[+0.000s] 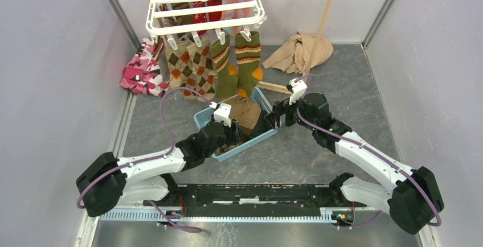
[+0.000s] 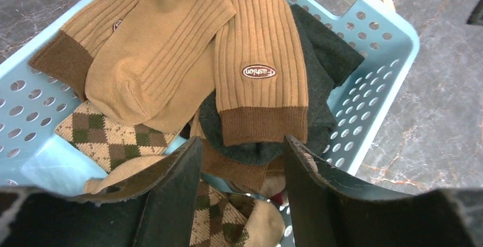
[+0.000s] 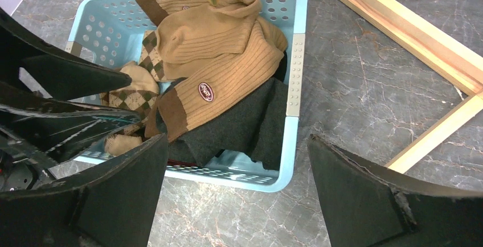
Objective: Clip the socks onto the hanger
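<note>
A white clip hanger (image 1: 205, 26) hangs at the top with argyle socks (image 1: 179, 65) and green striped socks (image 1: 248, 59) among others clipped to it. Below, the blue basket (image 1: 256, 142) holds brown ribbed socks (image 2: 259, 48), argyle socks (image 2: 108, 133) and dark cloth (image 3: 256, 127). My left gripper is over the basket, pointing down at the brown sock, its fingers apart with nothing visible between them. My right gripper hovers at the basket's right end, fingers wide open and empty.
A wooden frame (image 3: 416, 42) lies right of the basket, with a beige cloth (image 1: 296, 53) behind it. Pink camouflage cloth (image 1: 142, 70) lies at the left. Walls enclose both sides; floor is clear at the right.
</note>
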